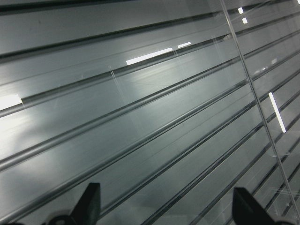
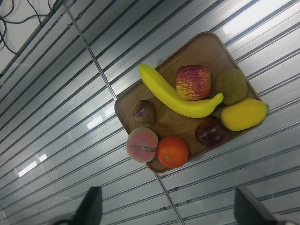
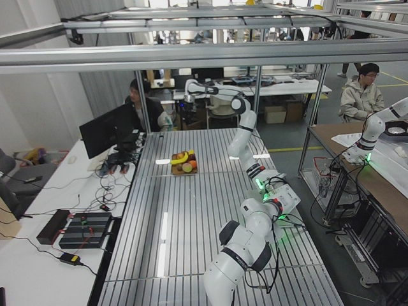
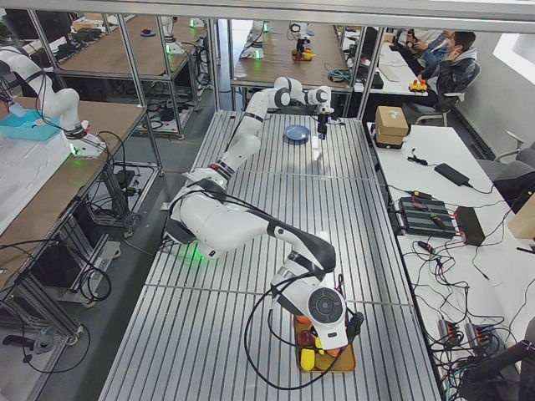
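A wooden tray [image 2: 166, 117] holds fruit: a banana [image 2: 173, 101], apple [image 2: 192, 82], lemon [image 2: 243, 115], kiwi [image 2: 230, 86], orange [image 2: 172, 152], peach [image 2: 141, 145] and two darker fruits. My right gripper is open above the tray, its fingers apart and empty; in the camera right view the arm partly hides the tray. My left gripper is open over bare slatted table, nothing between its fingers. A blue plate [image 4: 297, 132] lies at the table's far end in the camera right view, near the left arm.
The slatted table [image 3: 159, 242] is largely clear around the tray. Side desks [image 4: 443, 167] carry monitors, boxes, power units and cables. An aluminium frame [image 3: 204, 54] spans overhead, and black cables loop from the arms.
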